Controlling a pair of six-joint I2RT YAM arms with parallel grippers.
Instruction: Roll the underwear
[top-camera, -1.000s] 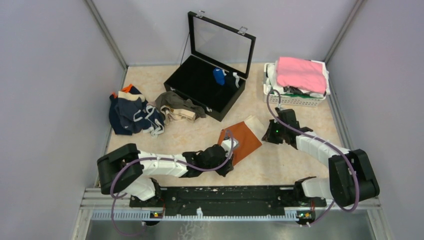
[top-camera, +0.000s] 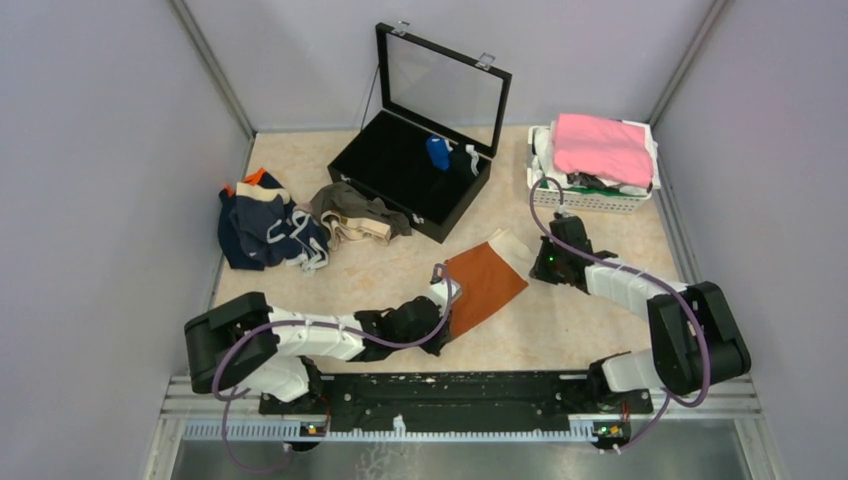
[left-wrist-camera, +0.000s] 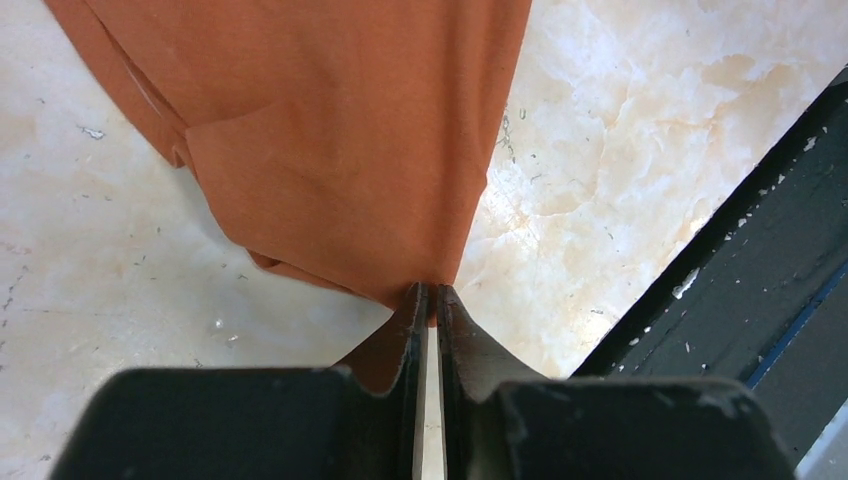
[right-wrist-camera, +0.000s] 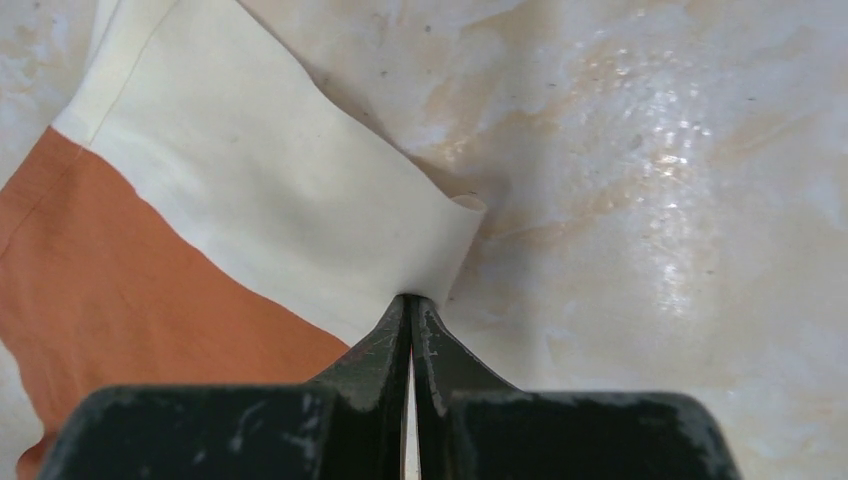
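The rust-brown underwear (top-camera: 487, 283) lies spread on the table between my arms, its cream waistband (top-camera: 512, 252) toward the back right. In the left wrist view, my left gripper is shut on a lower corner of the brown cloth (left-wrist-camera: 340, 150), which has a fold along its left side. At the waistband's end, my right gripper is shut, its tips against the cream band (right-wrist-camera: 290, 170). Cloth between the right fingertips is thin or hidden, but the band runs right up to them. The band's outer corner curls up slightly.
Behind stands an open black box (top-camera: 385, 165) with a blue rolled item (top-camera: 438, 152) inside. Dark folded clothes (top-camera: 265, 220) and a grey-brown garment (top-camera: 360, 213) lie left. A white basket (top-camera: 590, 200) of laundry stands back right. Table is bare at front right.
My left gripper has moved left and slightly toward the front, and the brown cloth now stretches longer toward it. The right gripper has shifted slightly right.
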